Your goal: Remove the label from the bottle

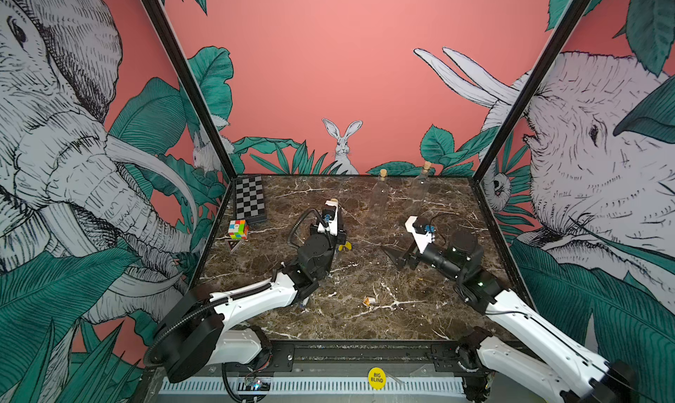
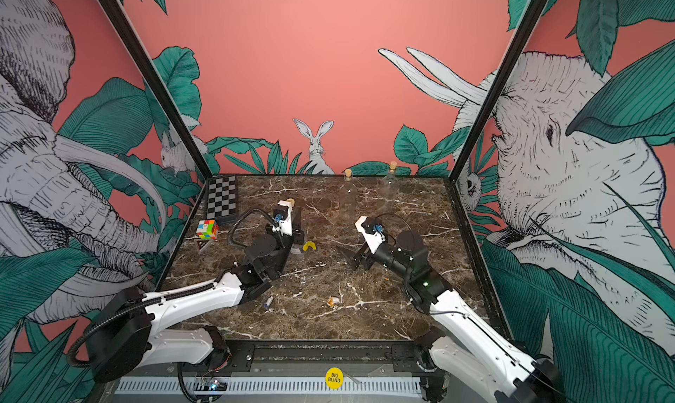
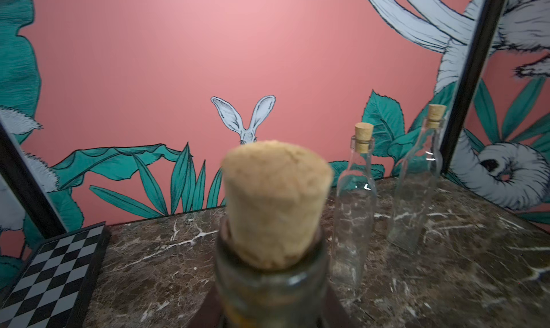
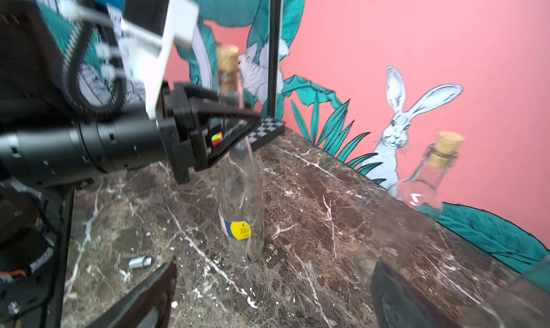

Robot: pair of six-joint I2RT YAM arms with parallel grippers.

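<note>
A clear corked bottle (image 4: 240, 190) stands upright with a yellow label (image 4: 240, 230) low on its side. My left gripper is shut on that bottle's neck, just below the cork (image 3: 272, 202), which fills the middle of the left wrist view. My right gripper stands open to the right of the bottle, its fingertips at the bottom of the right wrist view, with nothing between them.
Two more corked bottles (image 3: 352, 225) (image 3: 412, 185) stand at the back right. A checkered board (image 1: 249, 197) and a colored cube (image 1: 237, 228) sit at the left. Small scraps (image 1: 369, 301) lie near the front; the surrounding marble is mostly clear.
</note>
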